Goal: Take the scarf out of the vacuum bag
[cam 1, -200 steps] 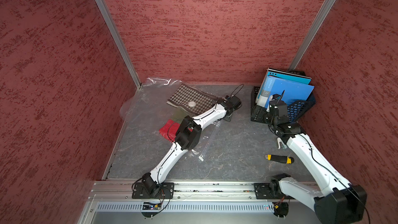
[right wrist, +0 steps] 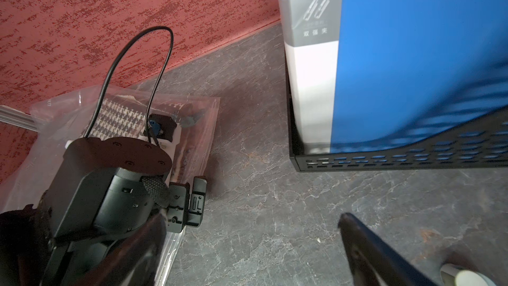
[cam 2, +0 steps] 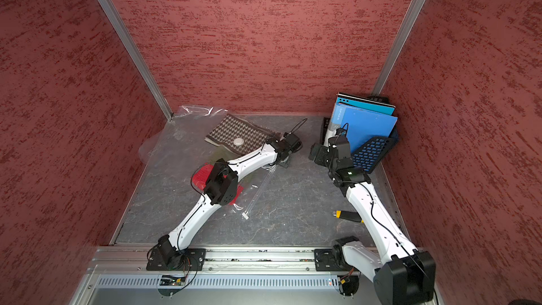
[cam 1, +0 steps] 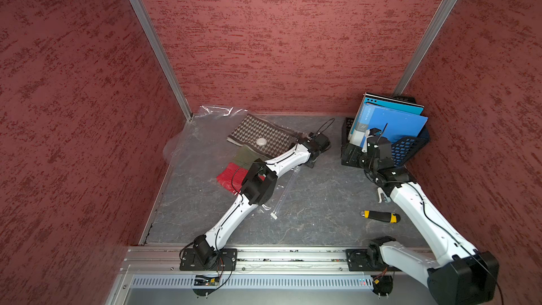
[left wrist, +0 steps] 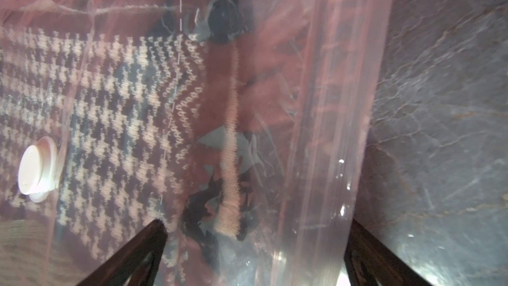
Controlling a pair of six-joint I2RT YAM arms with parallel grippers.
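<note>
The clear vacuum bag (cam 1: 203, 135) lies flat on the left and middle of the table, a round white valve (cam 1: 261, 141) on it. Inside shows the houndstooth scarf (left wrist: 105, 116), with olive cloth (cam 1: 246, 156) and red cloth (cam 1: 228, 176) beside it. My left gripper stands open low over the bag's right edge; its zip strip runs between the fingers in the left wrist view. My right gripper is open above bare table, in front of the file basket, with nothing between its fingers.
A black mesh basket (right wrist: 402, 161) of blue folders (cam 1: 395, 121) stands at the back right. A black-yellow tool handle (cam 1: 380, 215) and a small white object (right wrist: 468, 278) lie at the front right. The table between bag and basket is clear.
My left arm and gripper have shifted very slightly toward the front of the table. The right arm and the bag show no visible change.
</note>
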